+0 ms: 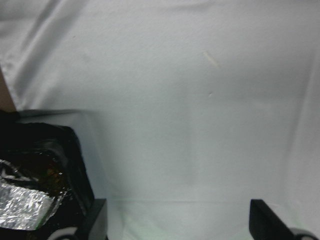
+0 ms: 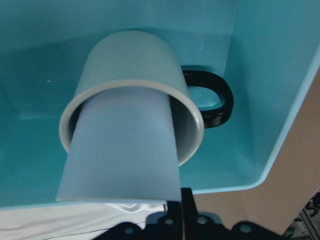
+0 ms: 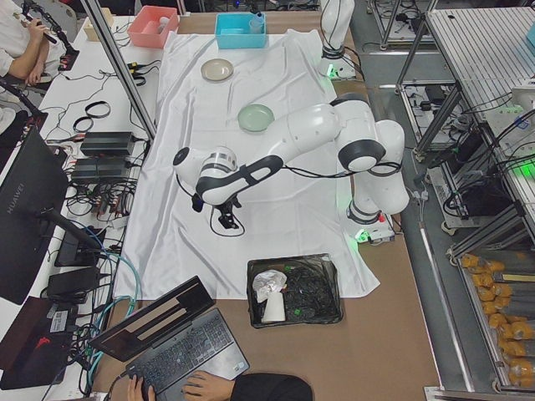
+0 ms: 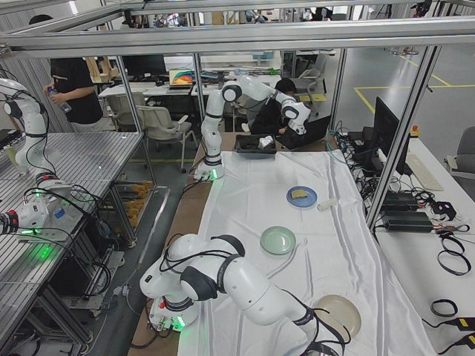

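My left gripper hangs open over the white cloth beside a black bin; crumpled foil lies in the bin with a white cylindrical item. In the right wrist view, my right gripper is at the rim of a blue box, shut, at the end of a pale cup that sits inside a white mug with a black handle. Whether the cup's rim is between the fingertips is unclear.
A green plate, beige plate and blue plate with a sponge lie on the cloth. A pink box stands at the back left. A laptop is at the front edge.
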